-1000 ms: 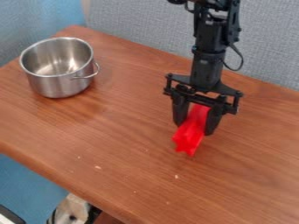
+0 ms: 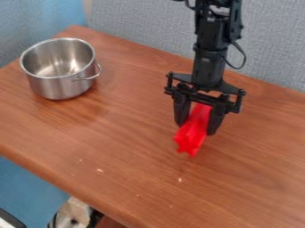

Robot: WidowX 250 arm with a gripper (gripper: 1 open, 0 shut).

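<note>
My black gripper (image 2: 198, 120) points down over the right half of the wooden table, shut on a red object (image 2: 192, 136). The red thing hangs or rests between the fingers, its lower end slanting toward the front left; whether it touches the tabletop I cannot tell. A steel pot (image 2: 60, 80) with side handles stands at the back left of the table.
Bare wood (image 2: 131, 178) fills the front and middle of the table. Grey padded walls line the back, and the table's left edge drops to a blue floor, with some objects at the lower left corner.
The gripper and the red object have shifted very slightly up and to the left.
</note>
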